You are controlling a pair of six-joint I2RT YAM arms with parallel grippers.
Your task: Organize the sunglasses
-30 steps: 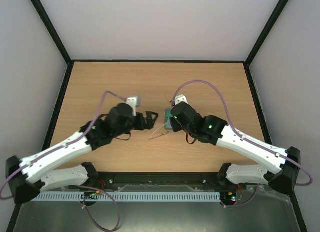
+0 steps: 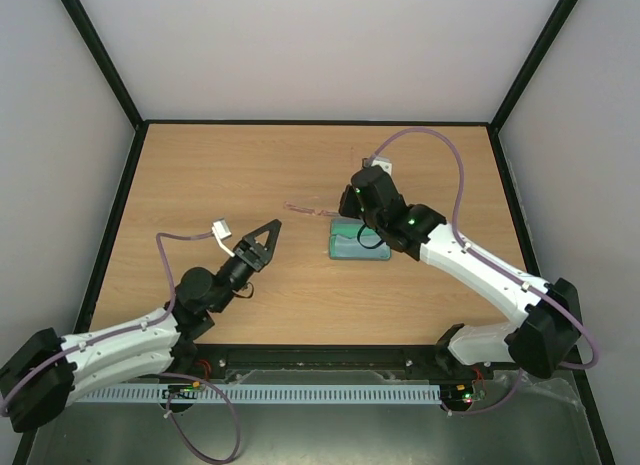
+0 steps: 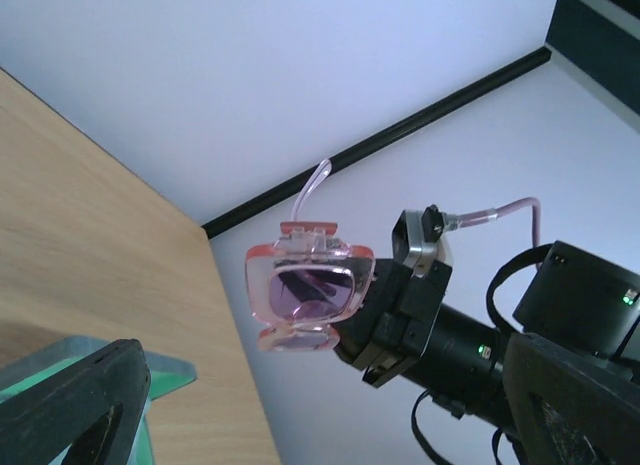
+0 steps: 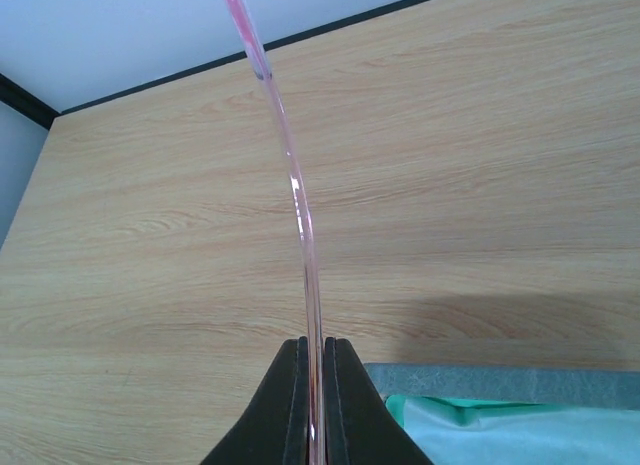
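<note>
Pink clear-framed sunglasses with purple lenses [image 3: 312, 293] hang in the air, seen clearly in the left wrist view and faintly in the top view [image 2: 308, 211]. My right gripper is shut on one thin clear temple, which runs up between its fingertips. On the table below is a grey-teal case [image 2: 345, 251] with green edging; light blue cloth [image 4: 530, 435] shows inside it in the right wrist view. To the left of the case and sunglasses, my left gripper [image 2: 272, 231] stands open and empty, its fingers [image 3: 85, 410] wide apart.
The wooden table [image 2: 220, 165] is bare around the case, with free room at the back, left and front right. Walls enclose the sides and back. Both arms reach in from the front, with a gap between the grippers.
My left gripper has drawn back leftward, away from the sunglasses. The right gripper has carried them toward the back of the table, and more of the case shows in the top view.
</note>
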